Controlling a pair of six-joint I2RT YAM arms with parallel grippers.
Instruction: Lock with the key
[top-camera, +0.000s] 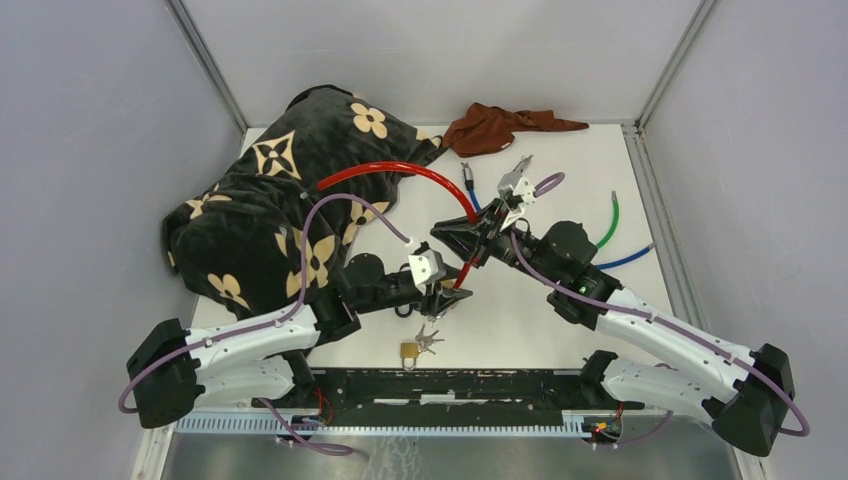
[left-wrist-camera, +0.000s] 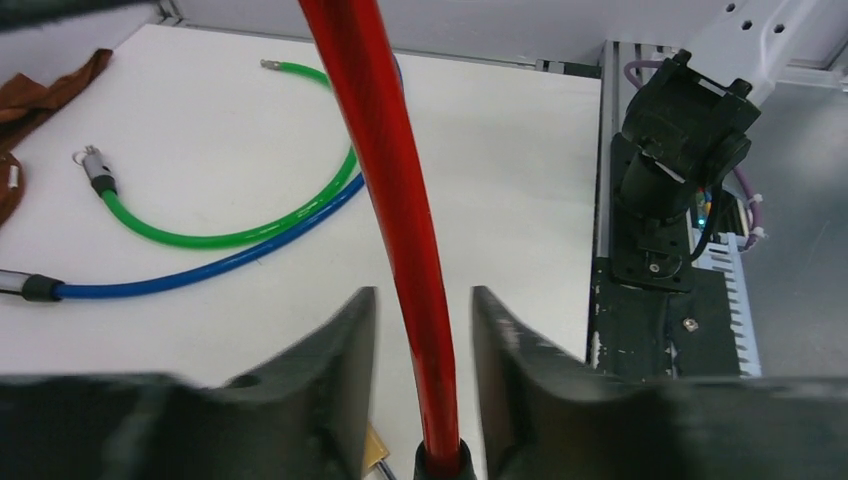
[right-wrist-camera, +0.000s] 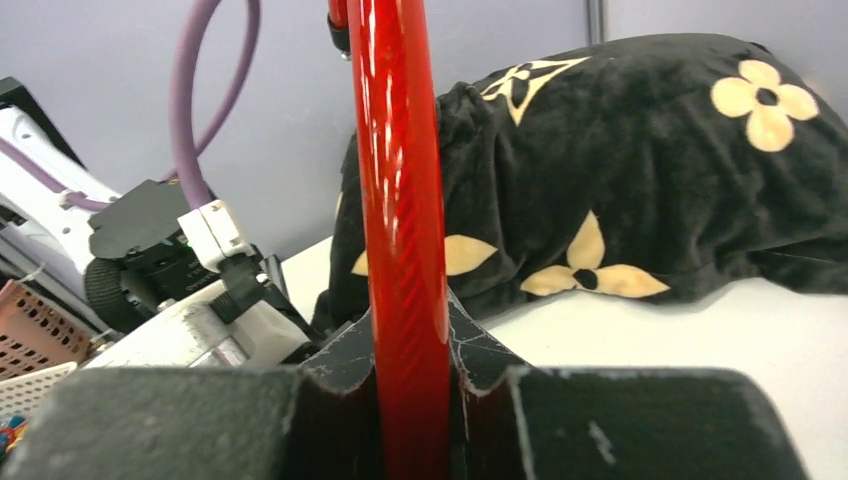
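A red cable lock (top-camera: 400, 168) arcs through the air, and my right gripper (top-camera: 480, 238) is shut on its middle part. In the right wrist view the red cable (right-wrist-camera: 405, 230) stands upright between the fingers. My left gripper (top-camera: 445, 290) is around the lower stretch of the cable; in the left wrist view the cable (left-wrist-camera: 405, 210) passes between the part-open fingers (left-wrist-camera: 345, 370), with a gap on each side. The cable's dark end fitting (left-wrist-camera: 443, 458) shows low between them. Several keys (top-camera: 428, 340) lie beside a small brass padlock (top-camera: 409, 352) near the front edge.
Green (left-wrist-camera: 225, 240) and blue (left-wrist-camera: 190, 277) cables lie on the right side of the white table. A dark flowered blanket (top-camera: 290, 190) covers the left, and a brown cloth (top-camera: 510, 127) lies at the back. A larger brass padlock shows only partly under the left gripper.
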